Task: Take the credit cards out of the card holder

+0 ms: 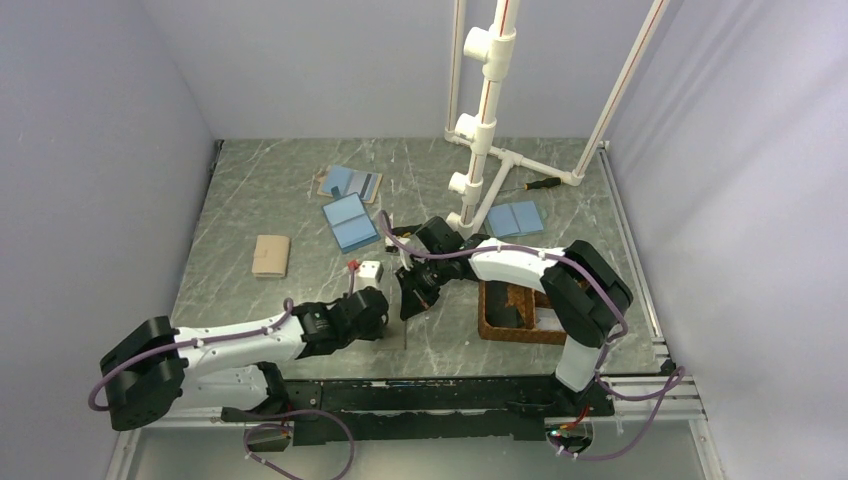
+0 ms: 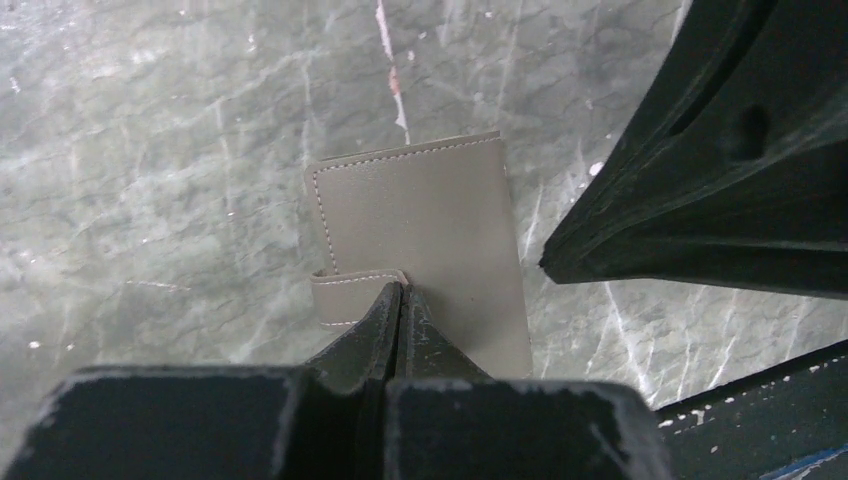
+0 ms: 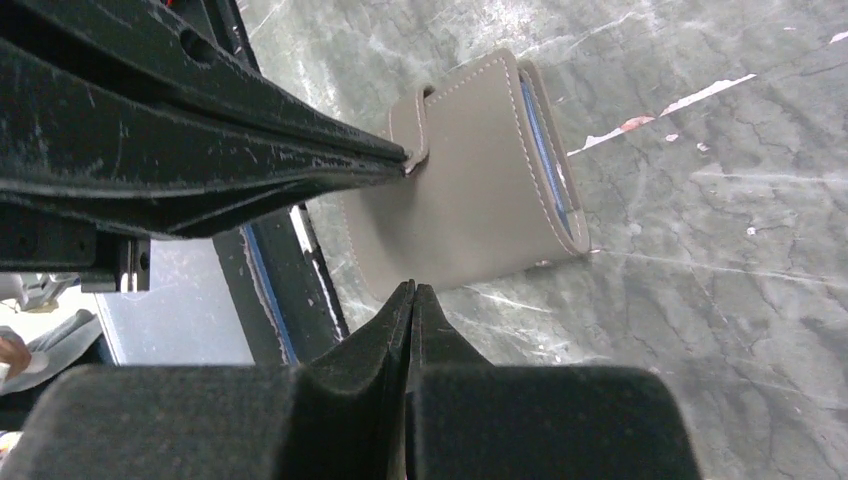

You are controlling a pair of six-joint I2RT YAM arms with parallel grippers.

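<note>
A grey-taupe card holder [image 2: 420,210] with a strap [image 2: 350,295] lies on the marble table near the front edge, partly hidden under the arms in the top view. My left gripper is shut with its tips at the strap's end. In the right wrist view the holder [image 3: 470,180] shows a blue edge along one open side, and the left gripper's tip touches the strap. My right gripper is shut, its tips just beside the holder's edge, nothing visible between its fingers.
A basket [image 1: 510,330] stands at right. A beige holder [image 1: 270,255] lies at left, blue open holders [image 1: 350,225] farther back. A white pipe frame [image 1: 490,100] stands at the back.
</note>
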